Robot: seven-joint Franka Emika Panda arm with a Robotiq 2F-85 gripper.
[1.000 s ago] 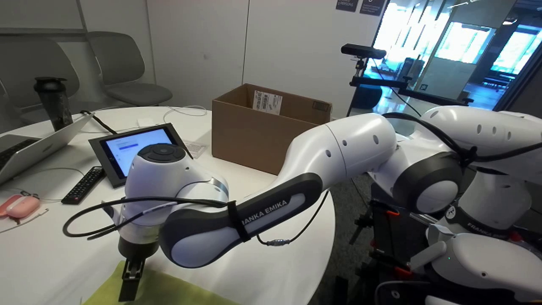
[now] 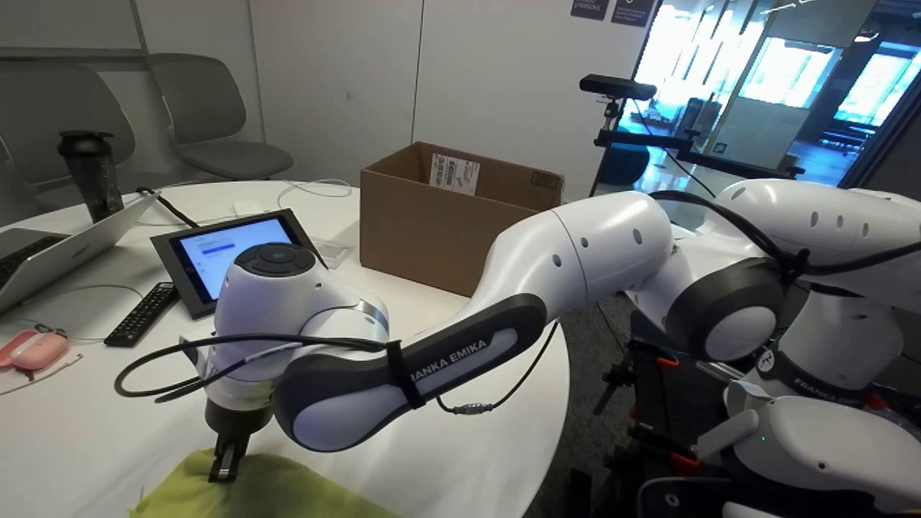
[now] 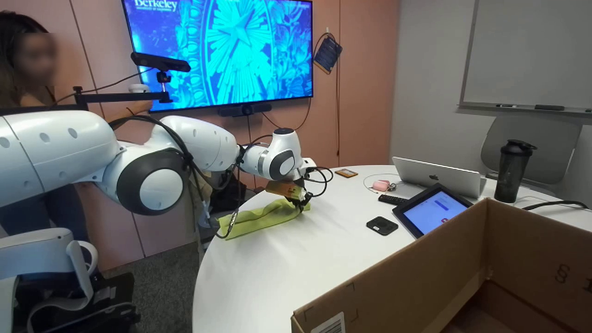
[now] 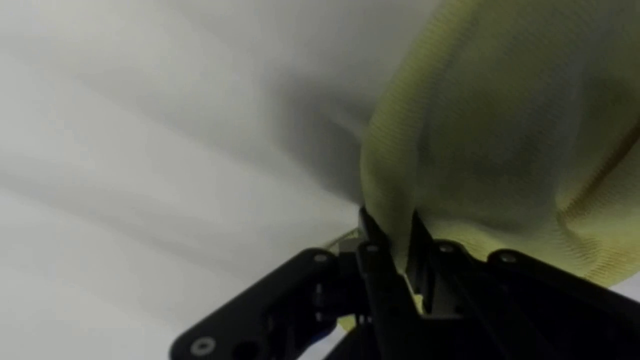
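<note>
A yellow-green cloth (image 2: 268, 491) lies on the white round table (image 3: 249, 277), its surface rumpled. In exterior view 2 the cloth (image 3: 261, 217) stretches as a long strip to the table's edge. My gripper is shut on a fold of the cloth (image 4: 504, 132), which rises between its two black fingers in the wrist view. From exterior view 1 the gripper (image 2: 223, 478) points down into the cloth's far corner, close to the table top. The cloth's near part falls outside that view.
An open cardboard box (image 2: 445, 229) stands at the table's edge. A tablet (image 2: 233, 250), a remote (image 2: 142, 314), a pink case (image 2: 39, 350), a laptop (image 3: 438, 176) and a dark bottle (image 3: 509, 175) occupy the far side. Bare table lies between cloth and box.
The fingers stood further apart and lower in the picture a second ago; now they are together, slightly higher. The cloth, flat before, is bunched up around them.
</note>
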